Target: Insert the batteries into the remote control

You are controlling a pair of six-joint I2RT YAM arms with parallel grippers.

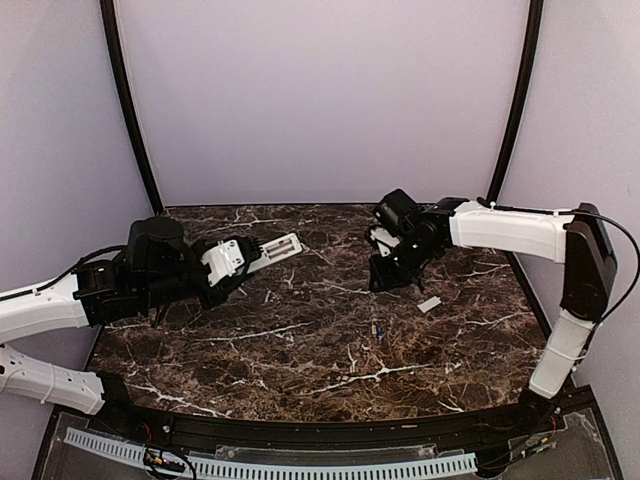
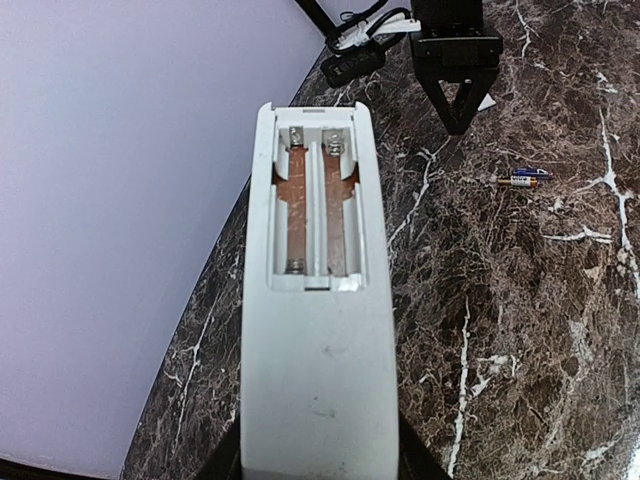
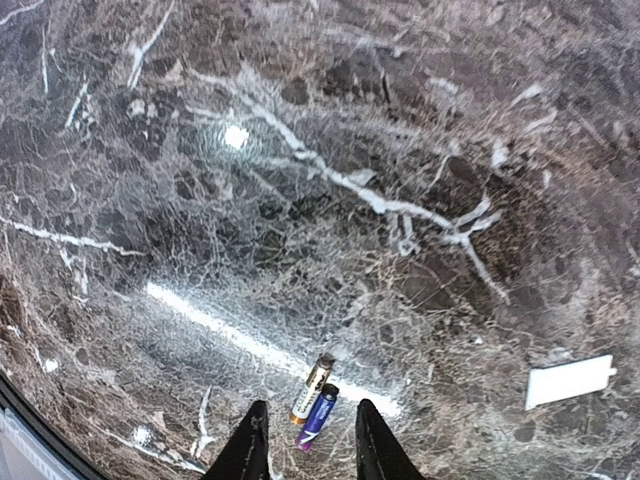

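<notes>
My left gripper (image 1: 250, 258) is shut on the white remote control (image 2: 317, 360), held raised with its battery compartment facing up and both slots empty. Two batteries lie side by side on the dark marbled table, an orange-and-white one (image 3: 311, 388) and a purple one (image 3: 318, 418). The white battery cover (image 3: 568, 382) lies apart to their right. My right gripper hangs above the table near the batteries, open, with nothing between its fingers.
The marbled table (image 1: 260, 370) is otherwise clear. Pale walls (image 1: 320, 110) stand at the back and both sides, with dark frame posts at the back corners.
</notes>
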